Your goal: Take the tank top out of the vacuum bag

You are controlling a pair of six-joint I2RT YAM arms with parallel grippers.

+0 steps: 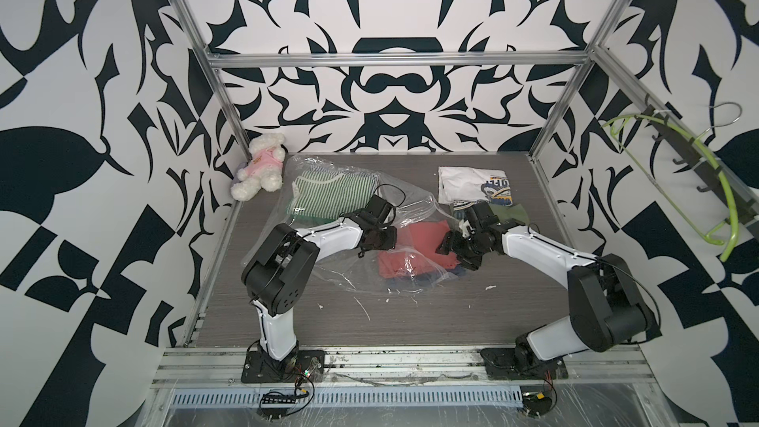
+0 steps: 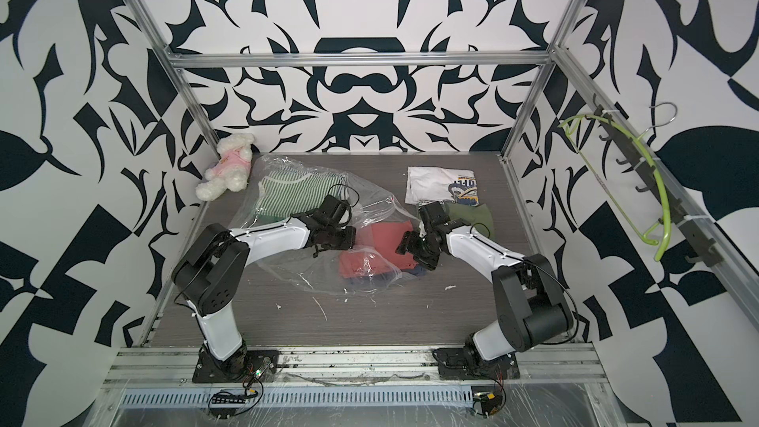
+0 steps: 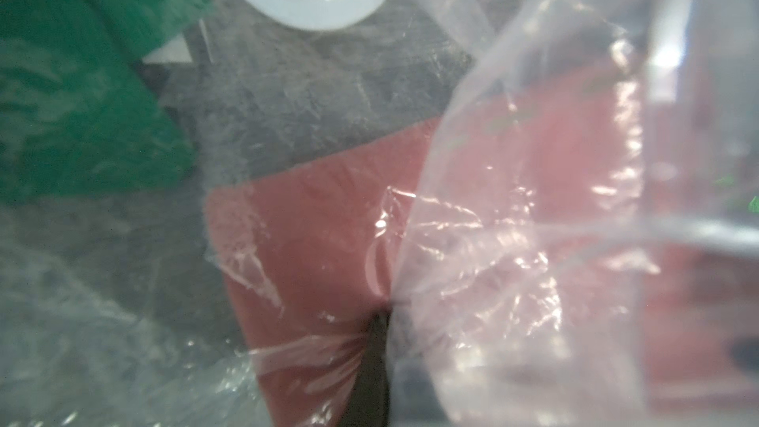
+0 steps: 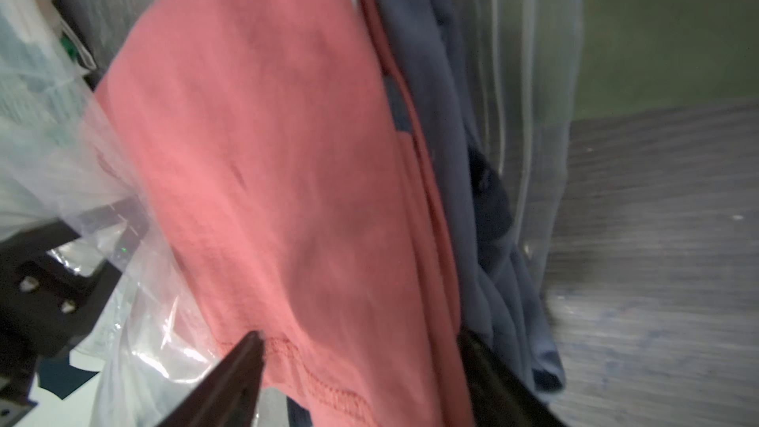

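A folded coral-red garment (image 1: pixel 423 241), which looks like the tank top, lies partly under the clear vacuum bag (image 1: pixel 336 273), with a navy cloth (image 4: pixel 506 308) beneath it. At the bag's mouth, my left gripper (image 1: pixel 387 239) is shut, and film folds gather at its dark finger (image 3: pixel 370 379) in the left wrist view. My right gripper stands open over the coral garment's right part. Its two blurred fingers straddle the cloth, their tips low in the right wrist view. Whether they touch it cannot be told.
A green-striped garment (image 1: pixel 336 193) lies under the bag film at the left. Behind the right arm are a folded white shirt (image 1: pixel 466 184) and an olive cloth (image 2: pixel 472 217). A plush toy (image 1: pixel 265 166) sits at the back left. The front of the table is mostly clear.
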